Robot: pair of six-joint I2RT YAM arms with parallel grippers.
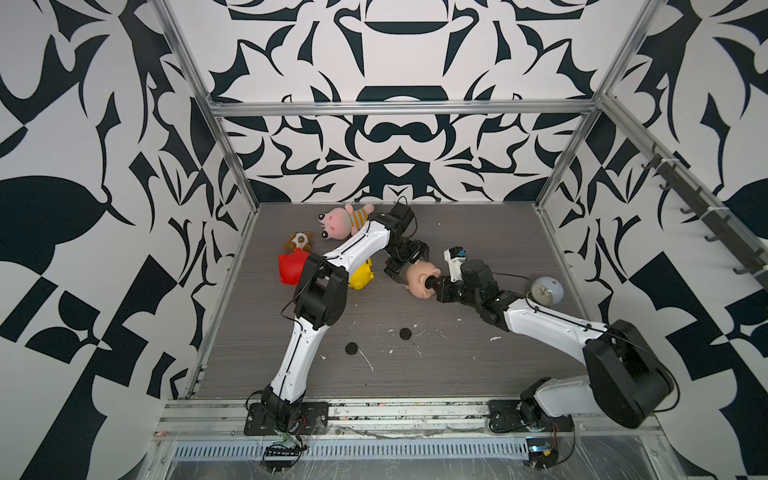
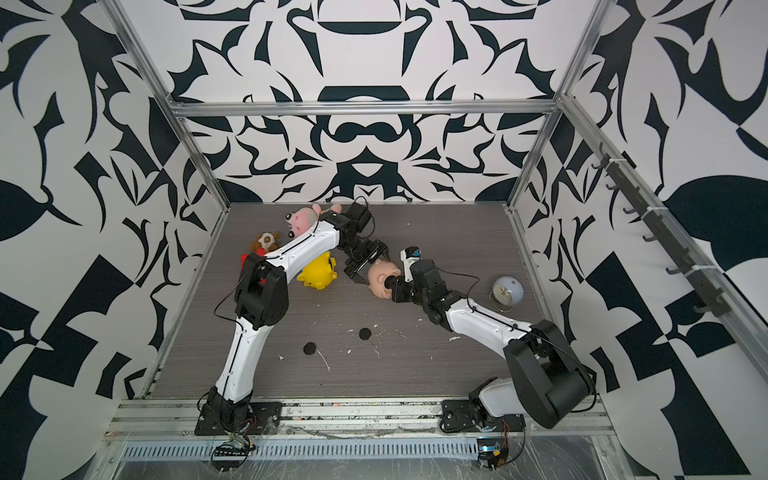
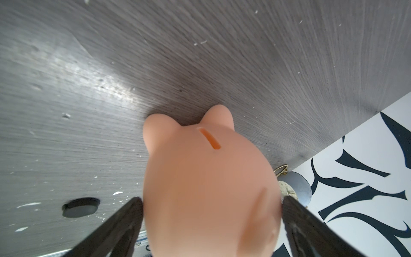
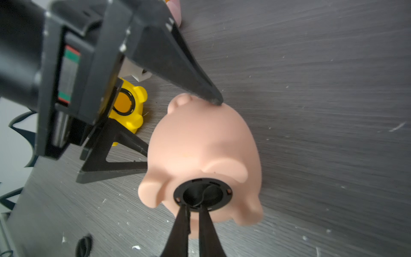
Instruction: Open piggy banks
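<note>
The peach piggy bank (image 1: 419,281) lies mid-table, its slot up in the left wrist view and its underside, with a black ring plug, facing my right gripper. My left gripper stands open astride the bank's body, fingertips at or beside its sides. My right gripper is partly open, its thin fingertips at the dark centre of the ring; whether they are inside it is unclear.
A yellow piggy bank (image 2: 318,273), a red one (image 1: 292,266), a striped pink pig (image 1: 339,223) and a bear (image 1: 300,241) are at the left back. A silver globe (image 1: 547,291) stands far right. Two black discs lie on the clear front table.
</note>
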